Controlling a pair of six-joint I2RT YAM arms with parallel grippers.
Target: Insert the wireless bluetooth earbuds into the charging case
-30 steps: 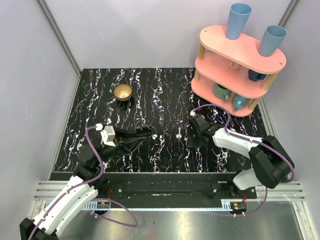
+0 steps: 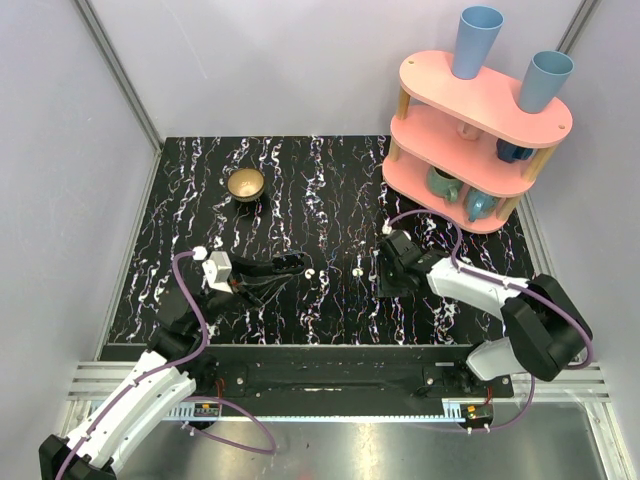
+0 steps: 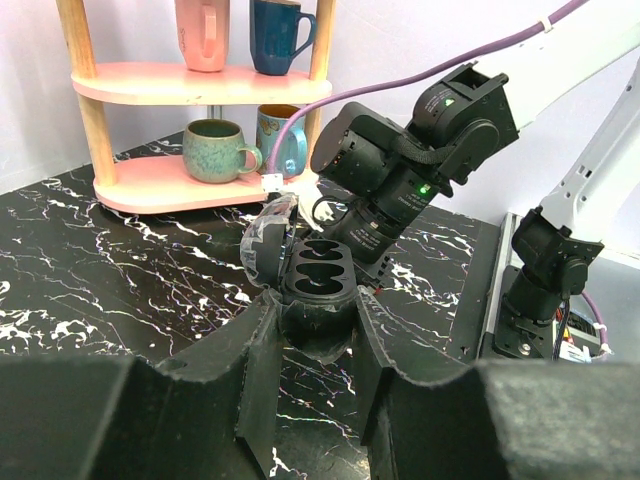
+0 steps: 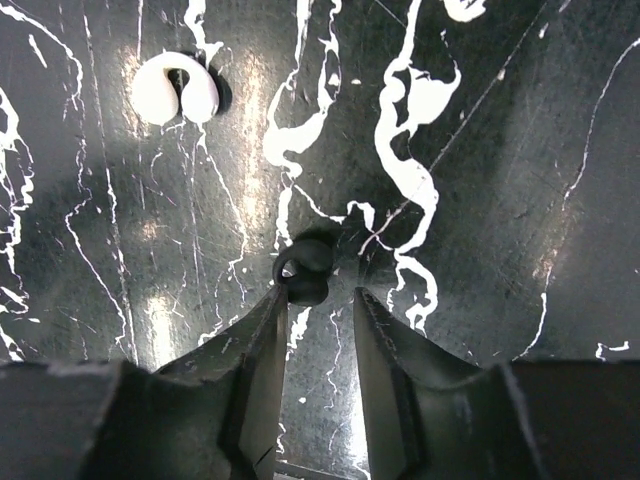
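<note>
My left gripper is shut on the black charging case [image 3: 318,275], held off the table with its lid raised. The dark slots in its top face look empty. Below my right gripper, which stands open, a black clip-shaped earbud [image 4: 305,268] lies on the marble-patterned table. In that view it shows close by the left fingertip; whether they touch I cannot tell. Farther up and left lies a white clip-shaped earbud [image 4: 175,90], clear of the fingers. From above, small white pieces [image 2: 357,272] show on the table between the arms.
A pink shelf [image 2: 470,150] with cups and mugs stands at the back right. Toward the back left is a gold bowl [image 2: 246,184]. Between bowl and shelf the black tabletop [image 2: 330,190] is clear.
My right arm has shifted slightly to the right and toward the front edge. The left arm and the case look unmoved.
</note>
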